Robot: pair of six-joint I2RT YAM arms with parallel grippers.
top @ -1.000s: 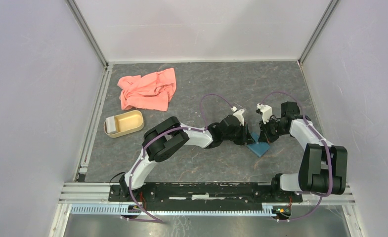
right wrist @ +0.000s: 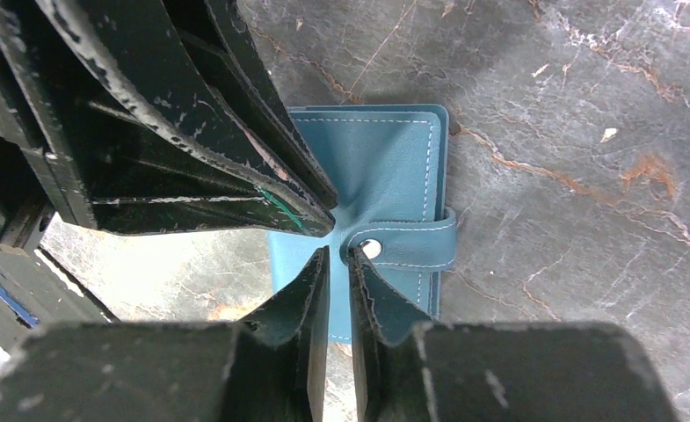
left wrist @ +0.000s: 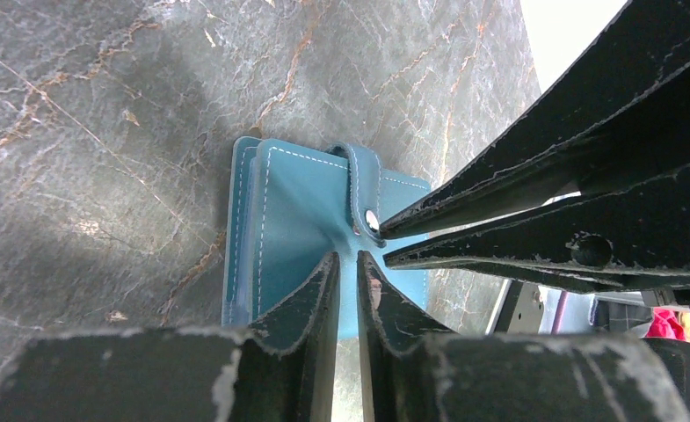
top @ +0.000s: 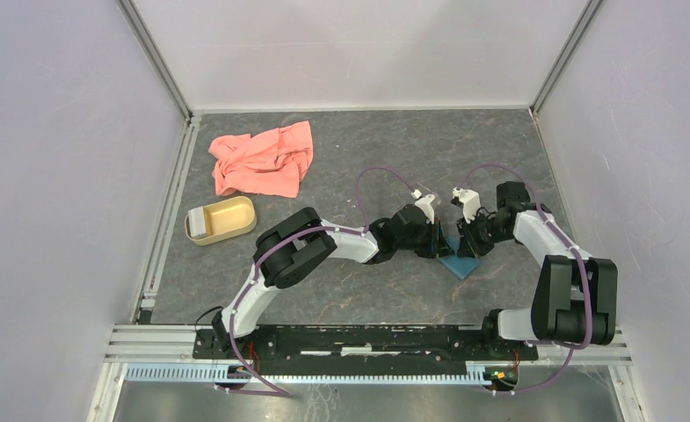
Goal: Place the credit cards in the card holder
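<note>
The blue card holder [top: 458,266] lies flat on the table right of centre, closed, with its strap and white snap [right wrist: 370,249] on top. Over the cover, my left gripper has its fingers close together, only a narrow gap between them; nothing shows clearly gripped there. My right gripper is shut, its tips at the strap's snap end, and whether they touch it I cannot tell. In the left wrist view its fingers [left wrist: 517,242] reach in from the right beside the snap. No loose credit cards can be made out.
At the left stands a tan tray [top: 233,217] with a white boxy item [top: 197,223] inside, too small to identify. A crumpled coral cloth [top: 264,160] lies at the back left. The table's middle is clear; walls enclose the sides and back.
My right gripper has shifted slightly left over the card holder. The left arm, holder, tray and cloth look unmoved.
</note>
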